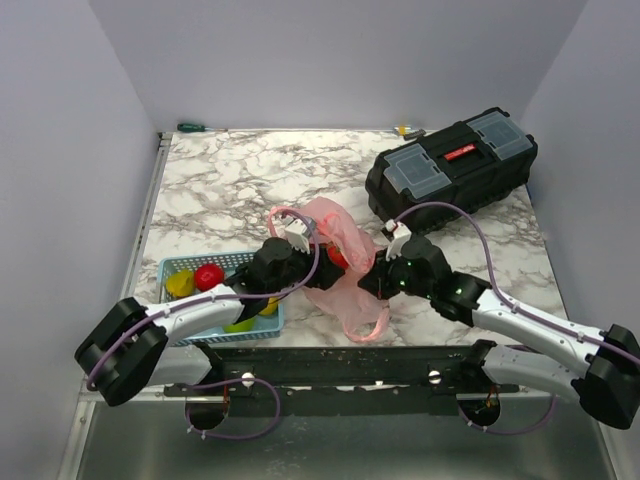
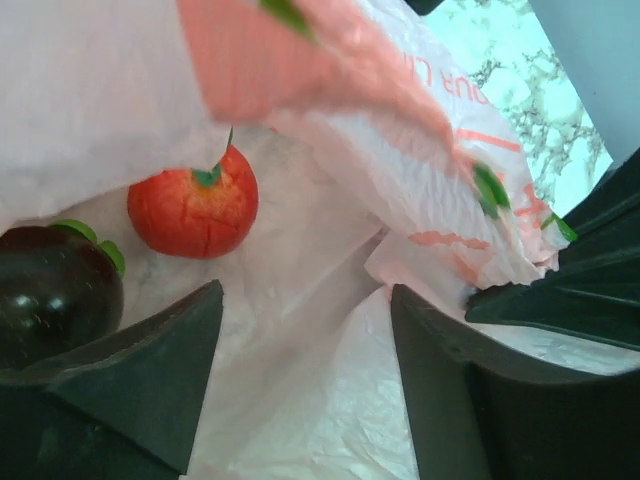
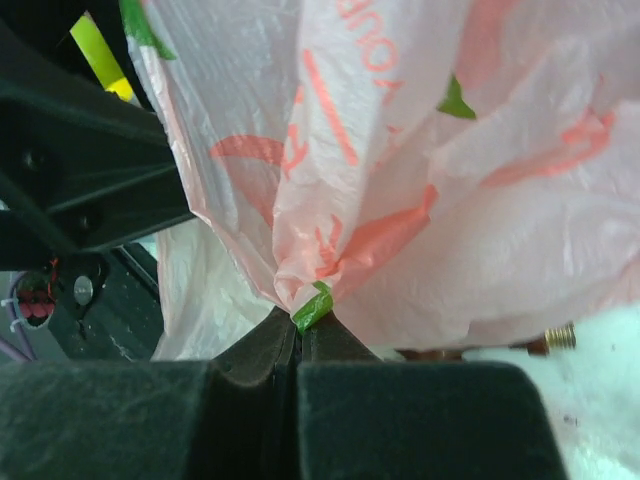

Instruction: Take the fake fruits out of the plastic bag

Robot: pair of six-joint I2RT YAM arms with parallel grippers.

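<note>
The pink plastic bag (image 1: 355, 310) lies crumpled between my arms. Inside it, in the left wrist view, sit a red tomato (image 2: 192, 210) and a dark eggplant-like fruit (image 2: 50, 295) with a green stem. My left gripper is in the bag's opening below the tomato, fingers apart, nothing between them. My right gripper is shut on a gathered fold of the bag, at the bag's right side in the top view.
A blue basket (image 1: 180, 263) of fake fruits stands at the left. A black toolbox (image 1: 450, 165) occupies the back right. The back left of the marble table is clear.
</note>
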